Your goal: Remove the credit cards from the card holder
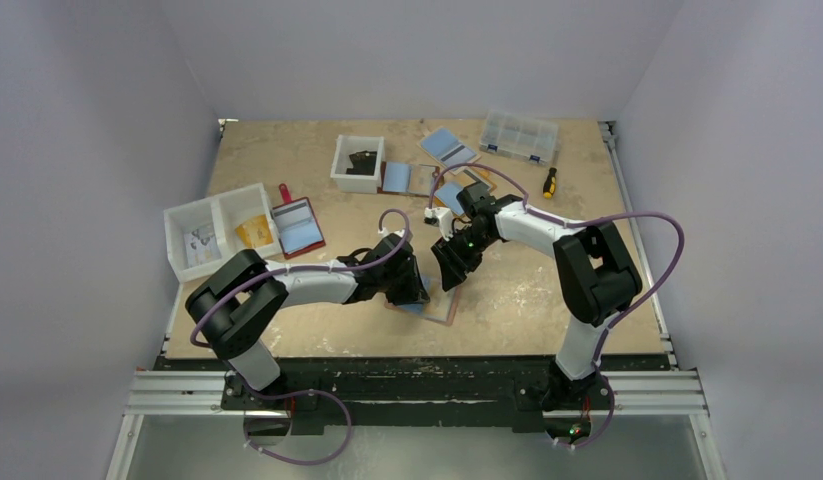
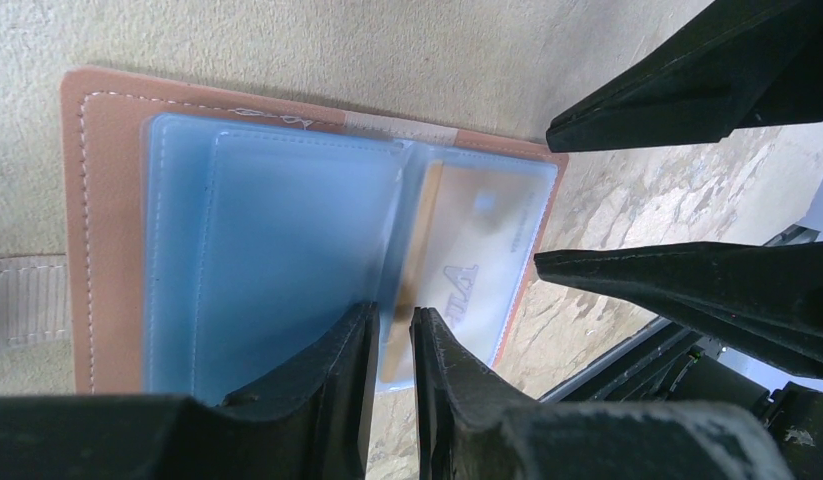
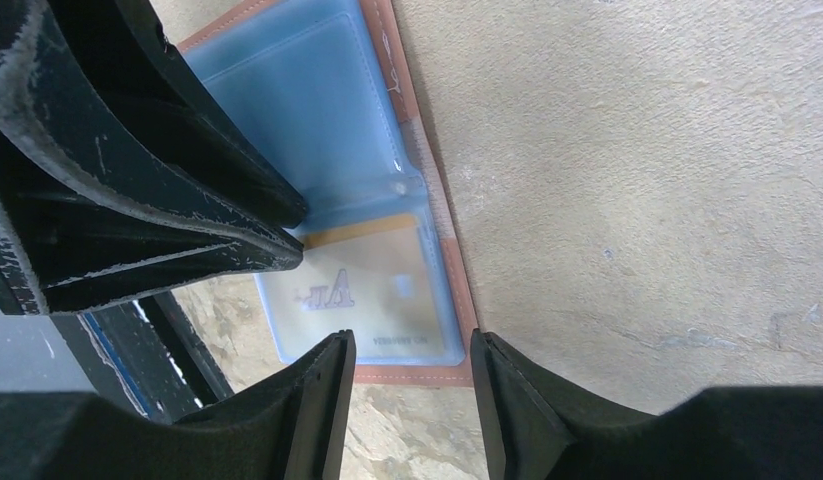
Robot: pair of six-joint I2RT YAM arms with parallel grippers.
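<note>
The card holder (image 2: 267, 250), pink with blue pockets, lies open on the table, a white card (image 2: 467, 260) with a tan edge in one pocket. My left gripper is slightly open, fingertips at the card's tan edge beside the blue flap, nothing visible held. My right gripper is open above the pocket's lower outer corner, nothing seen between its fingers; in the left wrist view its fingers flank that end of the holder. In the top view both grippers partly cover the holder (image 1: 437, 312).
White bins (image 1: 192, 240) and another holder (image 1: 299, 228) are at left. A white box (image 1: 342, 165), more holders (image 1: 447, 148), a clear organiser (image 1: 517, 130) and a screwdriver (image 1: 549, 182) are at the back. The front table on either side is clear.
</note>
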